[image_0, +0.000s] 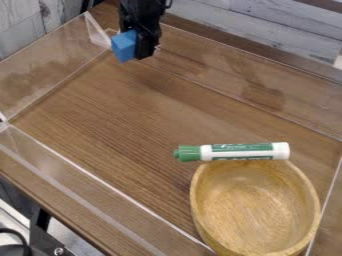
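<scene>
My black gripper (136, 38) is near the top of the camera view, shut on a blue block (123, 46) at the back left of the wooden tray. A green-and-white marker (233, 152) lies at the lower right, just behind a yellow oval bowl (254, 214), which is empty.
The tray's floor (134, 130) is clear across the middle and left. Low walls edge the tray at the back and left. Some black cables show at the lower left corner.
</scene>
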